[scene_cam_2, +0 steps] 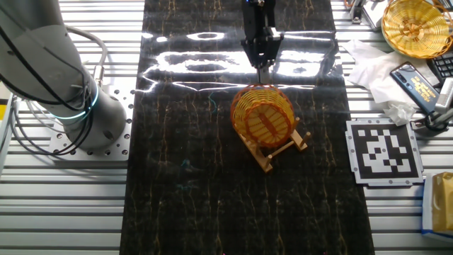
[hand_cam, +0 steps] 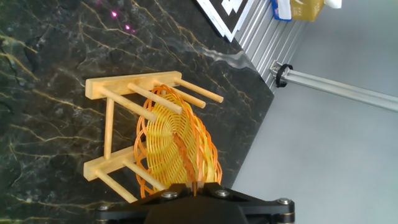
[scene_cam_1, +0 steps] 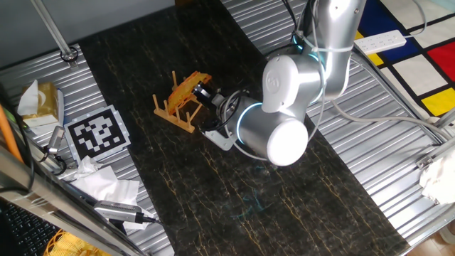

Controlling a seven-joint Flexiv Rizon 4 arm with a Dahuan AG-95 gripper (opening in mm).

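A round woven basket [hand_cam: 171,140], yellow with an orange braided rim, stands on edge in a wooden rack [hand_cam: 124,84] with upright pegs. In exterior view 2 the basket [scene_cam_2: 263,117] faces that camera, and part of the rack [scene_cam_2: 287,147] shows below it. My gripper is at the basket's rim, its fingers close together with a thin strip of the rim between them. From exterior view 1, the gripper [scene_cam_1: 202,92] reaches the basket [scene_cam_1: 186,92] from the right, and the basket leans among the pegs.
The dark marbled board [scene_cam_1: 234,192] is clear around the rack [scene_cam_1: 174,121]. A marker board [scene_cam_1: 98,134], a tissue box [scene_cam_1: 43,107] and crumpled tissues [scene_cam_1: 106,185] are off its left side. A second yellow basket [scene_cam_2: 417,28] lies at the far right of exterior view 2.
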